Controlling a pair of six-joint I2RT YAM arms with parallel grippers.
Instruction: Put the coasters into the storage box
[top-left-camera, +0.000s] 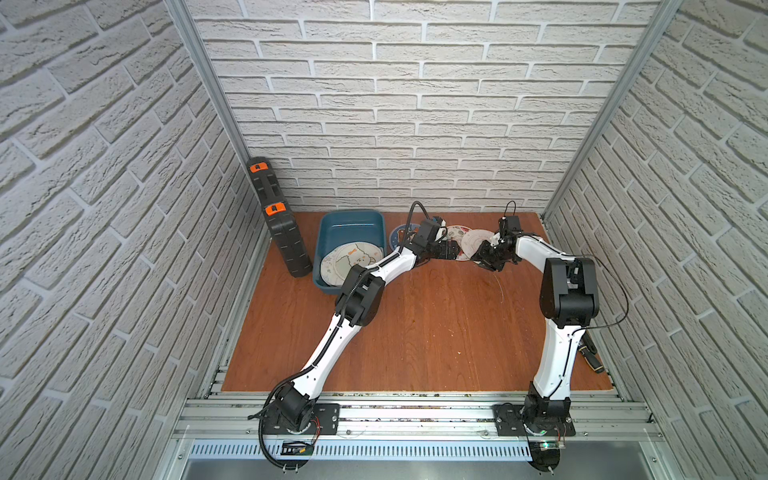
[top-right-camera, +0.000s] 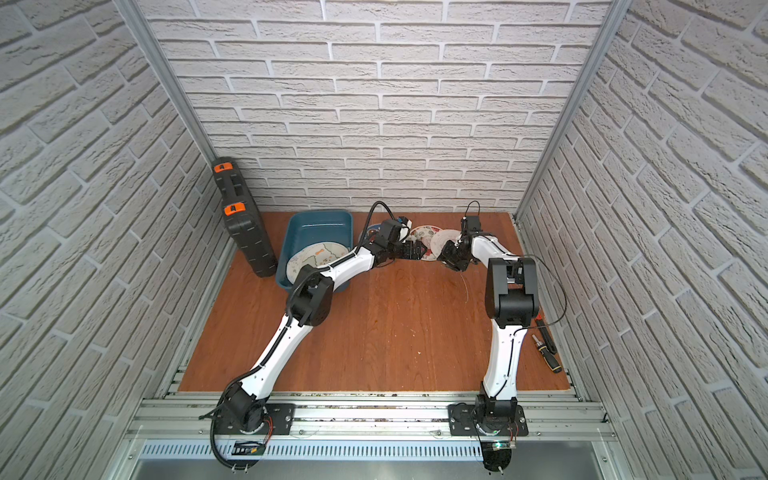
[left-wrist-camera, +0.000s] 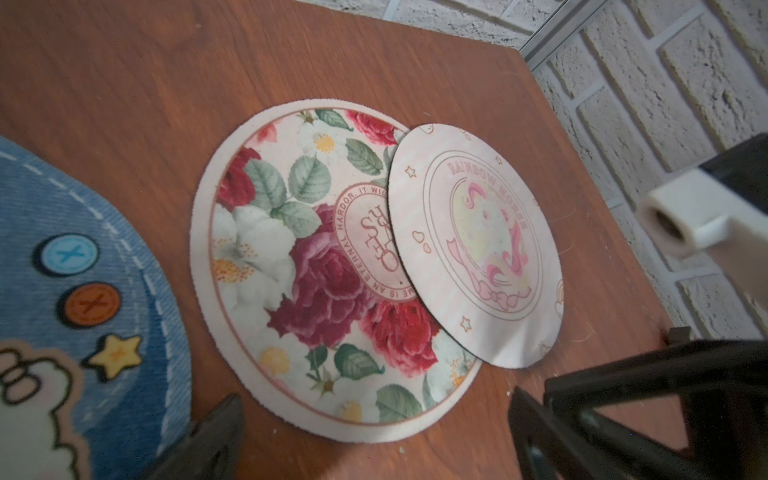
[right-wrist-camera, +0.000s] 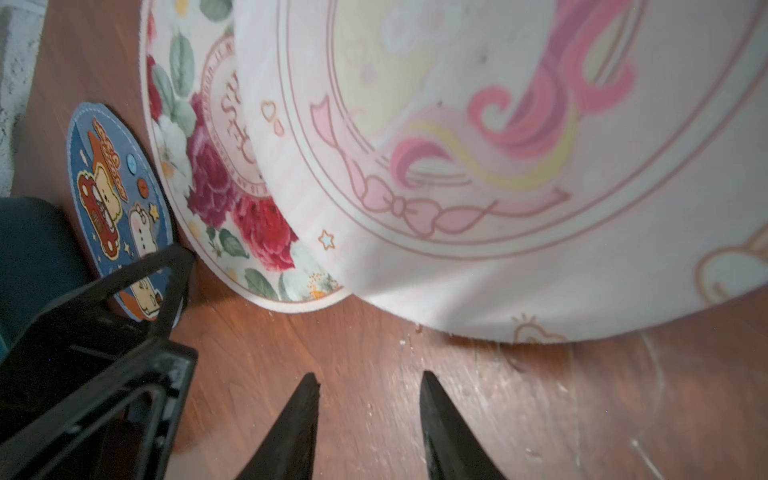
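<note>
A pink-and-white unicorn coaster (left-wrist-camera: 480, 248) overlaps the right edge of a larger floral coaster (left-wrist-camera: 320, 264) on the table. A blue denim-patterned coaster (left-wrist-camera: 80, 312) lies left of the floral one, apart from it. Inside the teal storage box (top-left-camera: 353, 220) is a pale round coaster (top-left-camera: 344, 260). My left gripper (top-left-camera: 453, 250) stands open at the near side of the floral coaster, nothing between its fingers. At the near edge of the unicorn coaster is my right gripper, its fingertips (right-wrist-camera: 308, 392) parted over bare wood and the space between them empty.
Tall black blocks with orange labels (top-left-camera: 276, 209) stand left of the box. Dark-handled tools (top-right-camera: 548, 356) lie along the right table edge. The two grippers are close together, while the middle and front of the table (top-left-camera: 432, 344) are clear.
</note>
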